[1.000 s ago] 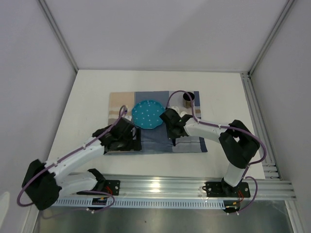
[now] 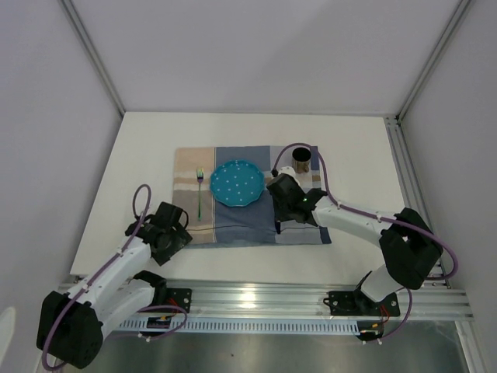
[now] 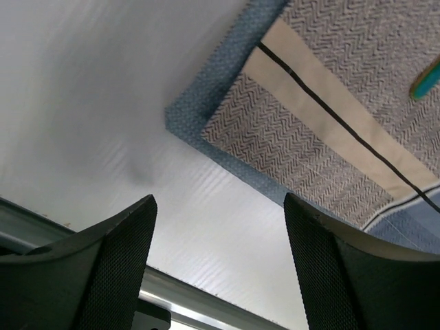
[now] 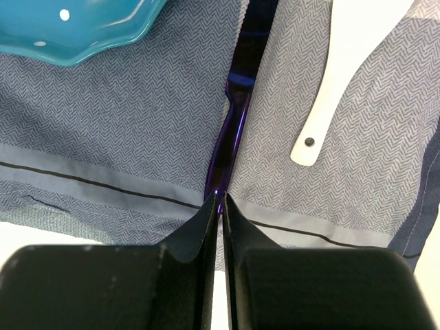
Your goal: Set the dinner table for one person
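A blue dotted plate (image 2: 237,183) sits on the striped placemat (image 2: 241,231), a fork (image 2: 199,194) to its left. A dark blue knife (image 4: 234,120) lies right of the plate, a white spoon (image 4: 330,82) beside it. My right gripper is shut and empty above the knife's handle end. A metal mug (image 2: 301,160) stands at the mat's back right. My left gripper stands open past the mat's lower left corner, nothing between its fingers.
White table surface (image 2: 147,140) is clear around the mat. Metal rails (image 2: 248,292) run along the front edge, and walls enclose the back and sides.
My left gripper has pulled back leftward from the fork and mat to the lower left corner. The right arm has shifted slightly rightward.
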